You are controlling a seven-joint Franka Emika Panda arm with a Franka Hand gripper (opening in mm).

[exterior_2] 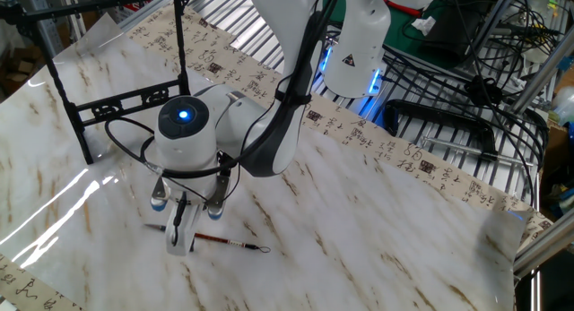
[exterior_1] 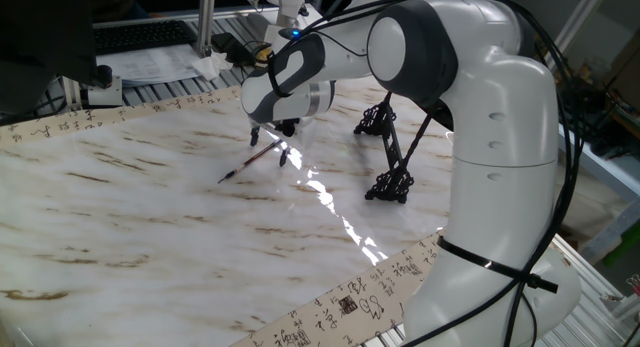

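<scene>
A slim brush (exterior_1: pixel 245 163) with a reddish-brown handle and dark ends appears to lie on the marbled sheet. Above it my gripper (exterior_1: pixel 269 151) points down, its fingers spread well apart on either side of the brush's upper part. From the other side, the brush (exterior_2: pixel 224 241) runs left to right below the gripper (exterior_2: pixel 186 209), with its middle partly covered by the white part on the hand. The blue-tipped fingers (exterior_2: pixel 159 204) stand wide open here too. Whether the brush touches either finger cannot be made out.
A black openwork rack (exterior_2: pixel 134 99) stands beside the arm, close to the gripper. Beige strips with dark writing (exterior_1: pixel 345 305) border the marbled sheet (exterior_1: pixel 130 237). A keyboard (exterior_1: pixel 143 36) and papers lie beyond the far edge. Much of the sheet is clear.
</scene>
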